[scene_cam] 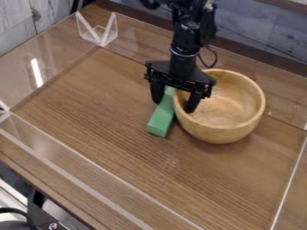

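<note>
The black robot gripper (178, 88) hangs from the top centre, its open fingers low over a green block (161, 119) and the left rim of a wooden bowl (231, 115). The green block lies on the wooden table just left of the bowl, its far end hidden by the gripper. Whether the fingers touch either object cannot be told.
The wooden table (84, 135) is clear to the left and in front. A clear plastic V-shaped object (99, 27) stands at the back left. Low walls border the table at the back.
</note>
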